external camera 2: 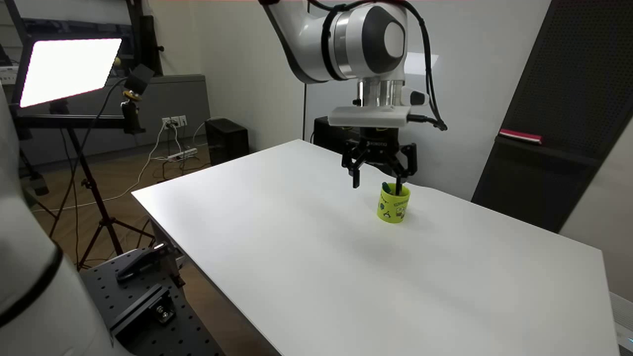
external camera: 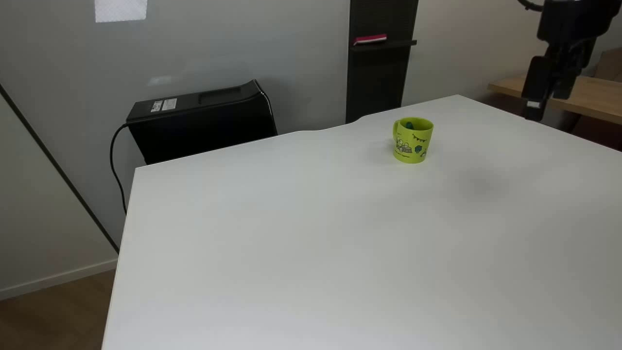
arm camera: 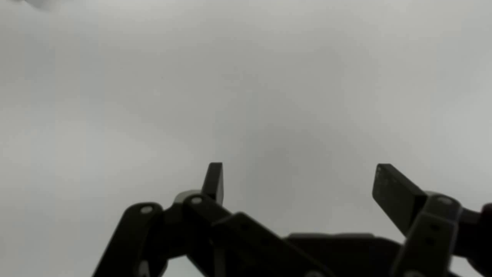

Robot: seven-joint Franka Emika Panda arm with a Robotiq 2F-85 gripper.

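A yellow-green mug [external camera: 412, 146] with printed figures stands upright on the white table, and something dark green shows inside it. In exterior view 2 the same mug [external camera 2: 392, 208] appears partly behind one finger of my gripper [external camera 2: 377, 185]. Exterior view 1 shows my gripper [external camera: 542, 111] raised above the table at the right, well apart from the mug. The wrist view has the two fingers of the gripper spread wide, with only bare white tabletop below and nothing between them.
The white table [external camera: 280, 245] is otherwise clear. A black box-shaped device [external camera: 201, 119] stands beyond its far edge. A lit panel [external camera 2: 68, 65] on a stand is off to the left in exterior view 2.
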